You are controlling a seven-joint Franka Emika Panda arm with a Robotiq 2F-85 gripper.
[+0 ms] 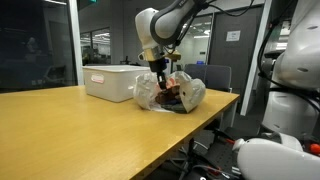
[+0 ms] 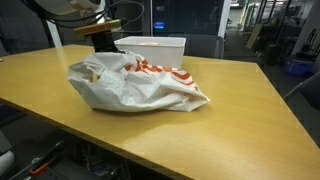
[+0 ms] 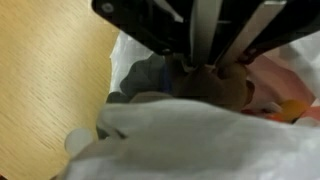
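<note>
A crumpled white plastic bag with red-orange print [image 2: 140, 92] lies near the table's edge, its mouth gaping. My gripper [image 1: 161, 80] reaches down into that opening. In the wrist view its metal fingers [image 3: 205, 28] come close together on a soft-looking brown thing [image 3: 228, 88], and the gripper appears shut on it. The tips are mostly hidden in shadow and folds, so the exact hold is unclear. Dark cloth-like material [image 3: 146, 76] lies beside the brown thing. From the side, dark contents [image 1: 172, 99] show within the bag.
A long white box [image 1: 112, 83] stands behind the bag at the table's far side. Chairs [image 2: 203, 46] are beyond it. Much of the wooden table [image 1: 70, 130] is bare.
</note>
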